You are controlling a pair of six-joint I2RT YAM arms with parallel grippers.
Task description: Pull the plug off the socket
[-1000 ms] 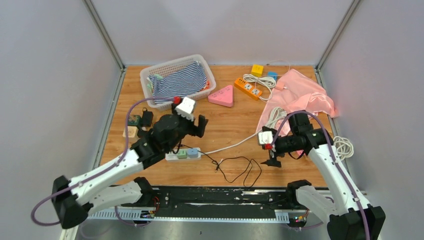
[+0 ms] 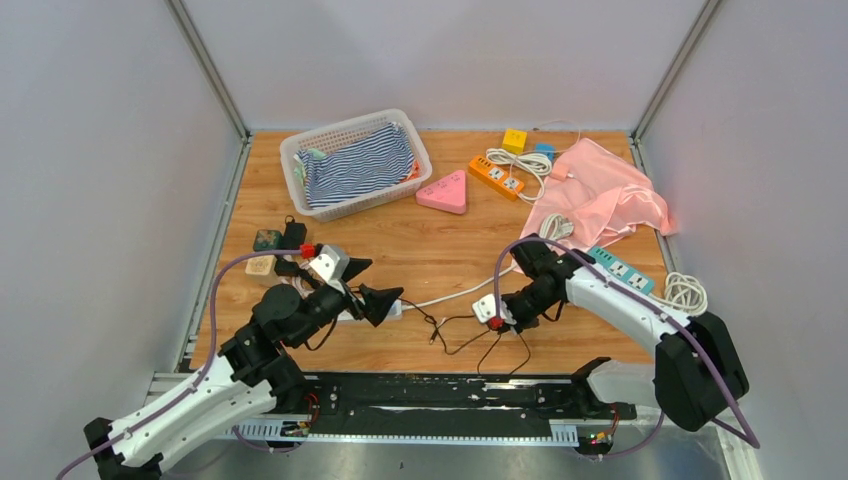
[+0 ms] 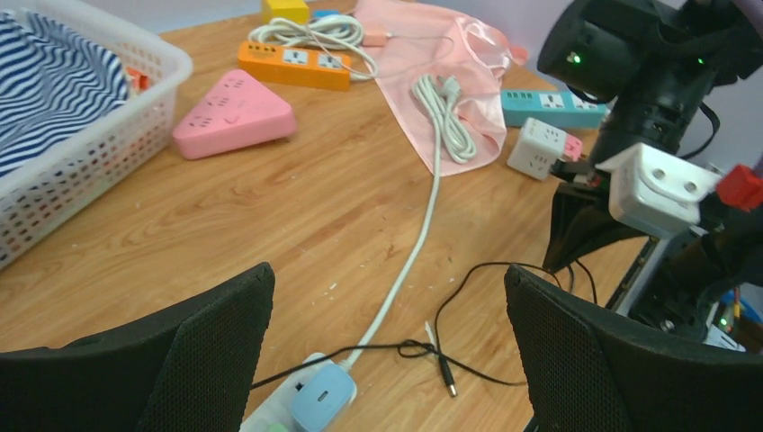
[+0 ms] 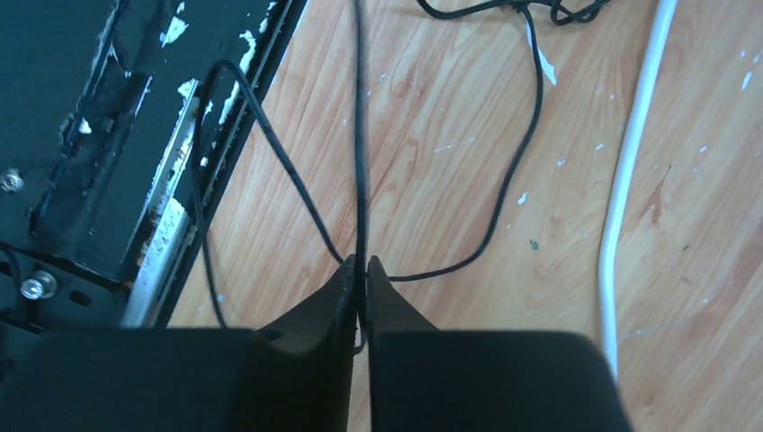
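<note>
A white power strip (image 3: 273,405) lies at the lower edge of the left wrist view, with a blue plug (image 3: 322,397) at its end beside the white cord. A sliver of green shows there too. From above, my left arm covers most of the strip. My left gripper (image 2: 380,283) is spread open over that area, its fingers (image 3: 193,337) apart and nothing gripped. A thin black cable (image 4: 515,162) with a small barrel tip (image 3: 447,375) crosses the table. My right gripper is shut on a strand of this cable, low above the front of the table. The blue plug sits in the strip.
A white basket (image 2: 422,168) with striped cloth stands at back left, near a pink triangular block (image 2: 445,193). An orange strip (image 2: 494,178), pink cloth (image 2: 615,195) and teal strip (image 2: 622,270) occupy the right. The table's middle is clear.
My left gripper has come over the strip, hiding most of it. My right gripper has moved left to the black cable and shut on it; the cable's loop is now pulled up.
</note>
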